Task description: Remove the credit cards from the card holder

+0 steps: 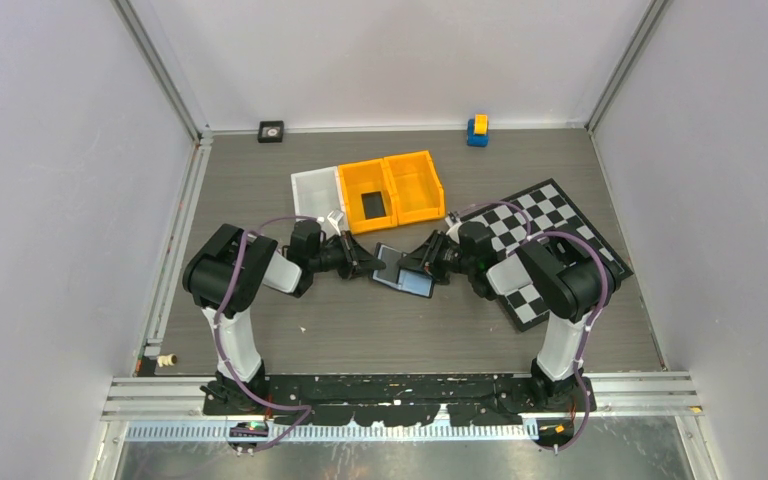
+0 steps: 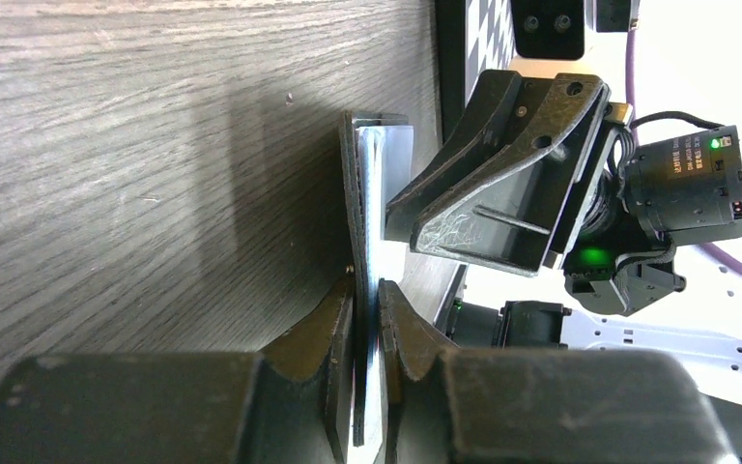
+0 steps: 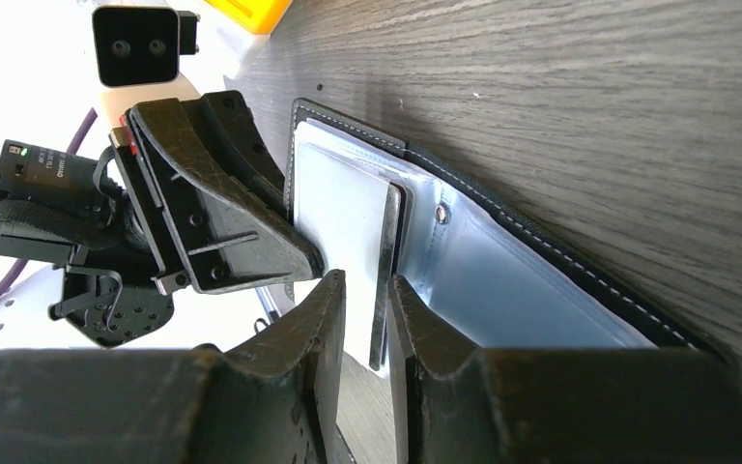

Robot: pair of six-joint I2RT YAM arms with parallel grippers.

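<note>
The open card holder (image 1: pixel 415 283), dark-edged with clear sleeves, lies on the table between my grippers; a pale rectangle with a dark strip (image 3: pixel 341 222) sits in it in the right wrist view. My left gripper has the holder's near edge between its fingertips, seen edge-on. My right gripper has its narrowly parted fingertips at the dark strip; whether they grip it I cannot tell.
Orange bins (image 1: pixel 413 183) and a white bin (image 1: pixel 312 188) stand behind the holder. A checkered board (image 1: pixel 550 206) lies at right. The table's front middle is clear.
</note>
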